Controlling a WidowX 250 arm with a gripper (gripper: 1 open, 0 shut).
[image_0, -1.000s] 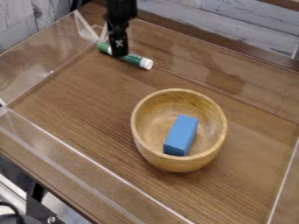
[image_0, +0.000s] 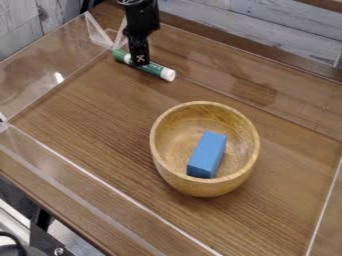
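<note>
My black gripper (image_0: 139, 56) is at the top of the table, left of centre, pointing down at a white and green tube-like object (image_0: 155, 72) lying diagonally there. Its fingertips are at or just above the object's upper-left part; whether they touch it is unclear. The fingers look close together, with nothing clearly held between them.
A tan bowl (image_0: 175, 165) holding a blue block (image_0: 207, 154) sits at the lower middle right. The wooden table (image_0: 80, 140) is bare on the left and at the upper right, with clear walls along its edges.
The gripper was already at the white and green object a second ago and has since shifted slightly. The bowl and block have not moved.
</note>
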